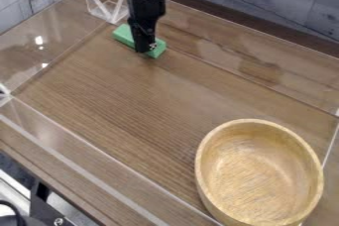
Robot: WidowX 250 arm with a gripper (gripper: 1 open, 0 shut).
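Note:
A green rectangular sponge-like block (131, 36) lies on the wooden table at the upper left. My dark gripper (145, 42) reaches down from the top onto this block, its tips at or just over it. Whether the fingers are open or shut on it is too small to tell.
A wide tan bowl (260, 173) fills the lower right. A clear plastic item (103, 5) lies at the back left beside the arm. The middle and left of the wooden table (126, 121) are otherwise bare. The table's edge and a wall border the back.

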